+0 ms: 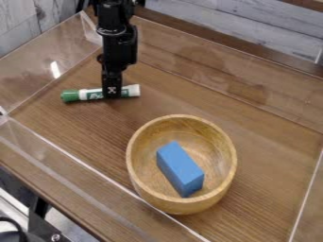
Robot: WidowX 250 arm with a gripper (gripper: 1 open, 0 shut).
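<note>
A green and white tube (pixel 86 95), like a marker or glue stick, lies near the left side of the wooden table (pixel 139 104). My black gripper (pixel 110 90) is down on it toward its right end, shut on it. At the lower right, a wooden bowl (pixel 210 138) holds a blue block (pixel 179 167).
The right and back of the table are clear, apart from the bowl. A pale raised edge runs along the table's left side, close to the tube's left end.
</note>
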